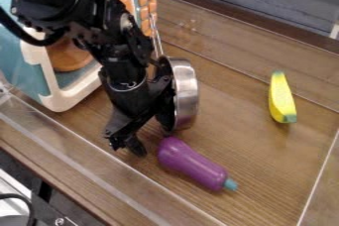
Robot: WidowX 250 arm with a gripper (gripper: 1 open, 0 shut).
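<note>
My black gripper (142, 131) is low over the wooden counter, at the near side of a steel pot (185, 93). The pot now stands on its side just right of the gripper, largely in view, its handle rising behind the arm. Whether the fingers grip the pot's rim cannot be told. A purple eggplant (192, 163) lies just right of the fingers. A yellow banana (281, 98) lies on the right.
A teal and white toy oven (59, 93) stands at the back left. The counter (259, 151) is clear around the banana; its near edge runs along the lower left.
</note>
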